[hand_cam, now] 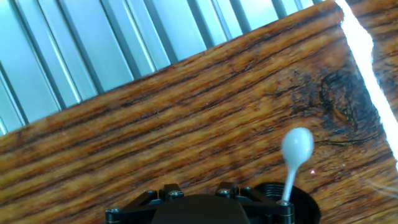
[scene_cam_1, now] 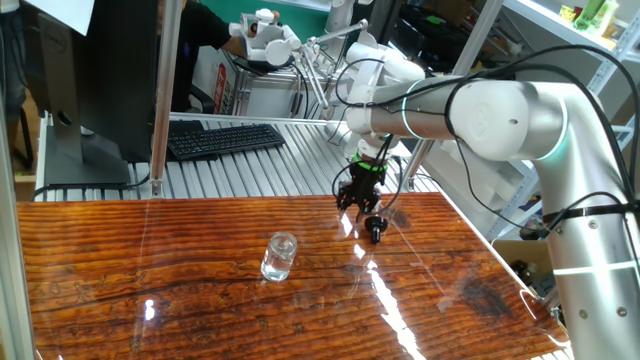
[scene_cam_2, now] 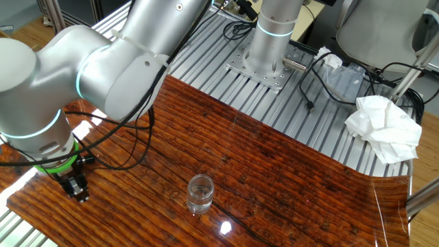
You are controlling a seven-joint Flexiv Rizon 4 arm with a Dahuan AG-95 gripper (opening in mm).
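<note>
My gripper shows at the bottom edge of the wrist view, its two fingertips apart and no object visible between them. To its right a white spoon stands with its bowl up, its handle in or against a round black holder, partly hidden by the gripper. In exterior view 1 the gripper hangs low over the table's far right part, close beside the small black holder. A clear glass of water stands upright, away from the gripper; exterior view 2 shows the same glass.
The glossy wooden table is clear left of the glass. Behind it lie a ribbed metal surface, a keyboard and a monitor. Crumpled white tissue sits off the wood. Loose black cables hang along the arm.
</note>
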